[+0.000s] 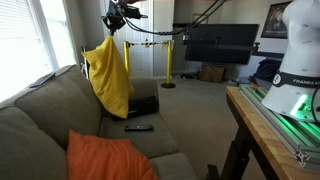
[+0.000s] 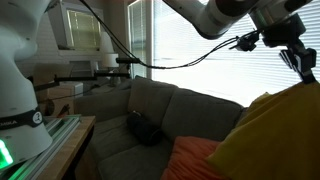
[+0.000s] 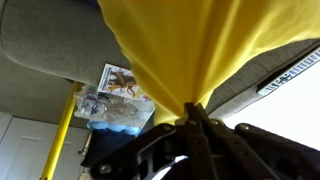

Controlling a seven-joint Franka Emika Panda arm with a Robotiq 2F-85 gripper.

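A large yellow cloth (image 1: 109, 78) hangs down over the far end of the couch, its top pinched by my gripper (image 1: 107, 37). In exterior view 2 the cloth (image 2: 275, 140) fills the lower right, rising to a peak at the gripper (image 2: 307, 72). From the wrist view the cloth (image 3: 190, 50) spreads across the top and narrows to a gathered point at the gripper, which is shut on it. The cloth's lower part hides some of the couch behind it.
An orange pillow (image 1: 107, 157) lies on the near part of the grey couch (image 1: 45, 115). A dark remote (image 1: 139, 127) rests on a seat cushion, and a dark object (image 1: 145, 106) sits beyond it. The floor (image 1: 195, 115) beside the couch is clear.
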